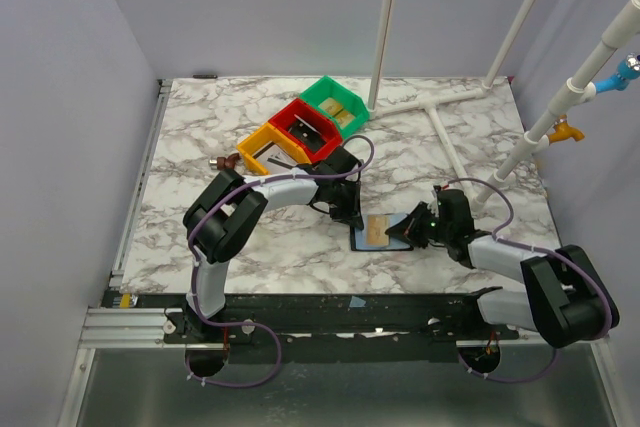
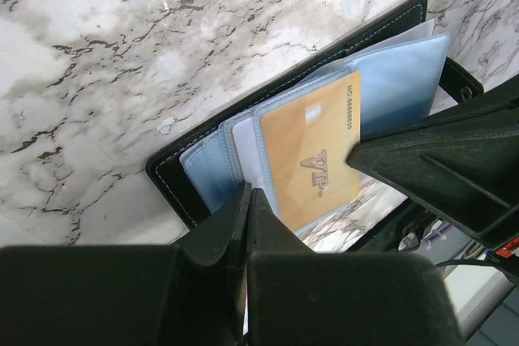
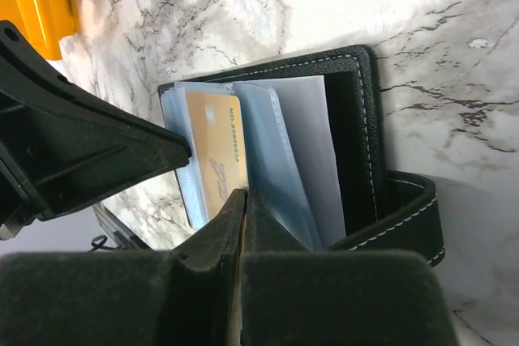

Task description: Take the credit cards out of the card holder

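Observation:
The open black card holder [image 2: 174, 169] lies on the marble table, its clear bluish sleeves [image 2: 212, 169] fanned out. A gold card [image 2: 312, 147] sits in one sleeve, also seen in the top view as a gold patch [image 1: 378, 231]. My right gripper is shut at the gold card's edge, and a strip of gold shows between its fingers. At the sleeves' opposite edge my left gripper is shut with its tips against the plastic; whether it pinches a sleeve is hidden. A white sheet or card [image 3: 312, 131] shows in a sleeve behind.
Yellow [image 1: 267, 142], red [image 1: 300, 127] and green [image 1: 335, 102] bins stand at the back, holding flat items. White pipes [image 1: 445, 137] rise at the back right. The table's left side and front middle are bare.

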